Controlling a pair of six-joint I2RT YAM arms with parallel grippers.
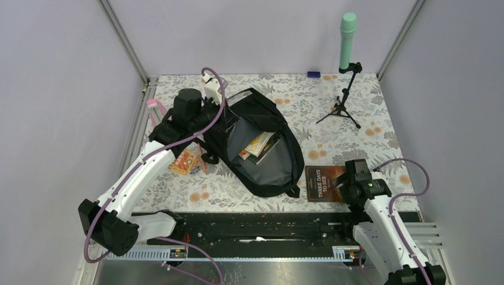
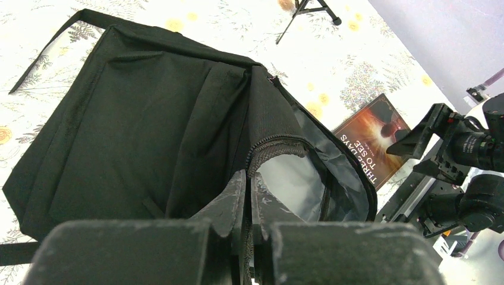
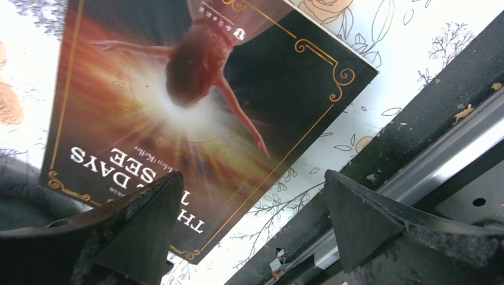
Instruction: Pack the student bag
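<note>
The black student bag (image 1: 288,157) lies slanted mid-table, its grey inside showing with several books (image 1: 259,145) in it. At the bag's opening, my left gripper is shut on the thin zipper edge (image 2: 279,145), which stands raised between the fingertips. A dark book titled "Three Days to See" (image 1: 320,184) lies flat on the table, right of the bag. Close to that book's right end is my right gripper, open with its fingers apart and nothing between them. The same book (image 3: 208,130) fills much of the right wrist view.
A black tripod with a green-topped microphone (image 1: 347,35) stands at the back right, near a small dark blue box (image 1: 314,74). Left of the bag lie an orange pack (image 1: 184,161) and a pink-capped bottle (image 1: 156,110), partly behind the left arm. The table's right side is mostly clear.
</note>
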